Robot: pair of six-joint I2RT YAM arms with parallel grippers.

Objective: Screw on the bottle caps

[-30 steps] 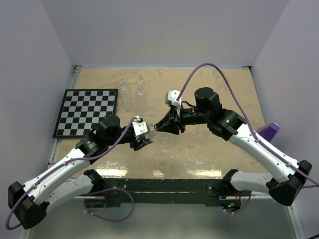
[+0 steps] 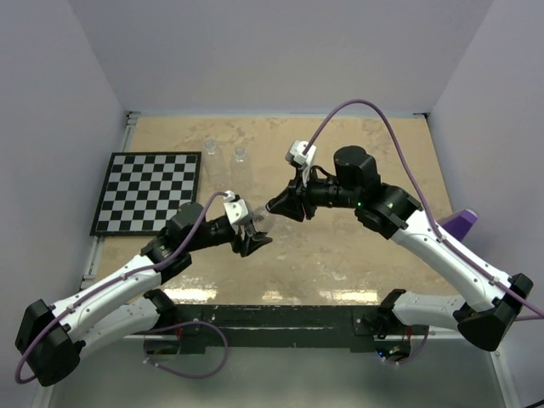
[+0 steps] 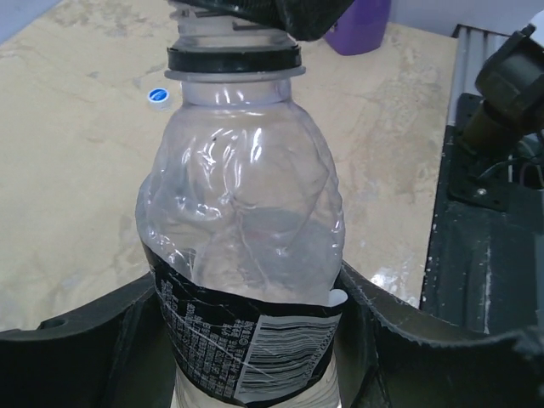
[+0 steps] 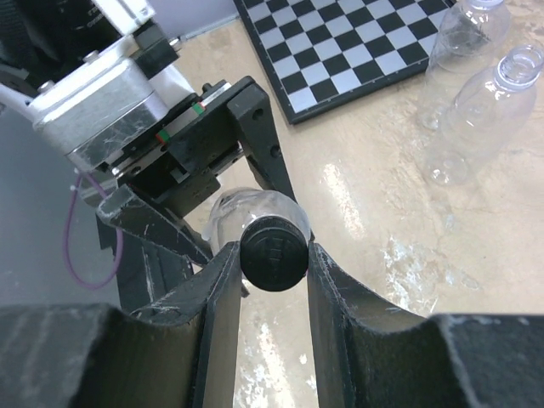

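Observation:
A clear plastic bottle (image 3: 242, 187) with a black barcode label is gripped by my left gripper (image 2: 252, 236), whose fingers close around its labelled part. Its neck carries a black ring (image 3: 234, 59), with clear threads showing above it. My right gripper (image 2: 277, 206) is shut on a black cap (image 4: 274, 253) pinched between its fingertips. Seen in the right wrist view, the cap lies in front of the bottle's mouth. Dark fingers (image 3: 280, 10) of the right gripper cover the top of the neck in the left wrist view, so how the cap sits on it cannot be told.
Two uncapped clear bottles (image 4: 497, 110) (image 4: 463, 55) stand behind, near a checkerboard (image 2: 146, 194) at the left. A loose blue and white cap (image 3: 158, 95) lies on the table. A purple container (image 2: 460, 223) is at the right edge. The table's right half is mostly clear.
My left gripper has shifted slightly right, its wrist turning a little. The right gripper has moved slightly, mostly toward the back. Both keep their hold close together.

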